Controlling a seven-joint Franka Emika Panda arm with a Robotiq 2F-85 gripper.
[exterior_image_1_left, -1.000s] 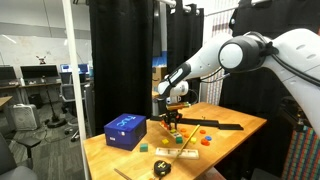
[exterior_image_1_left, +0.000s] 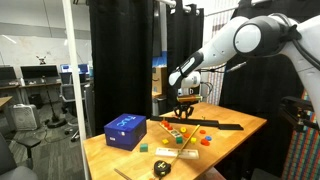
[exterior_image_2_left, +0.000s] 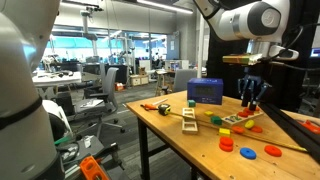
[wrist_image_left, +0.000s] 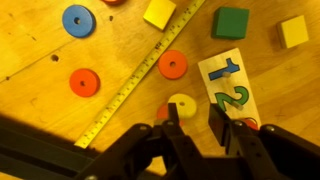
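My gripper reaches in from the bottom of the wrist view, its dark fingers some way apart. Whether anything is pinched between them is not clear. Near the left fingertip are a yellow disc (wrist_image_left: 182, 105) and a red disc, partly hidden. By the right finger lies a wooden board (wrist_image_left: 228, 78) with a blue 1 and a green 2 on pegs; its lower end is covered. In exterior view 1 the gripper (exterior_image_1_left: 184, 110) hangs above the cluster of coloured pieces.
A blue box (exterior_image_1_left: 125, 131) stands left of the pieces. A yellow ruler (wrist_image_left: 140, 72) crosses the table, with a green block (wrist_image_left: 230, 22), a yellow block (wrist_image_left: 159, 13), a blue disc (wrist_image_left: 78, 20) and red discs (wrist_image_left: 84, 82) around it. A black bar (wrist_image_left: 40, 150) borders the lower left.
The gripper has risen and shifted to the right in exterior view 1, away from its earlier low place among the coloured pieces. The blue box has stayed put.
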